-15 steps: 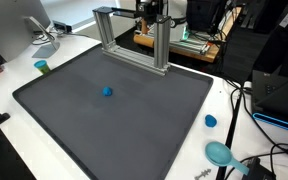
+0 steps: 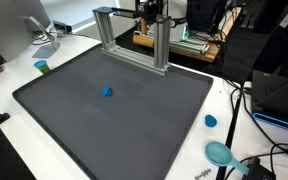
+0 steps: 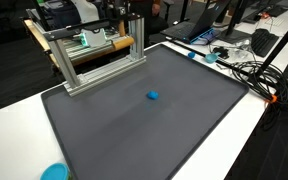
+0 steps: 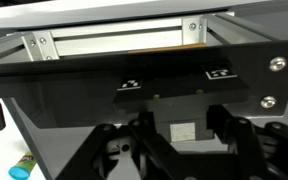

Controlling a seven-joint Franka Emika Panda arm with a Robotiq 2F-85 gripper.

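In the wrist view a drawer with a pale inside (image 4: 114, 45) lies beyond a long dark front panel (image 4: 54, 90). My gripper is at the middle of that panel, its fingers on either side of a dark part of the drawer front. The dark tones blend, so the exact shape between the fingers is hard to make out. In exterior view 1 the drawer unit (image 2: 134, 58) stands on silver supports at the back of the board, with the arm cut off at the top edge. Exterior view 2 shows the unit's silver frame (image 3: 104, 75) at the upper left.
A small blue piece (image 2: 107, 91) lies on the grey board (image 2: 114, 125), which is otherwise largely clear. A green-and-blue cup (image 2: 42, 67) stands at the left. To the right lie a blue disc (image 2: 210, 121) and a turquoise round item (image 2: 222, 154), near loose cables.
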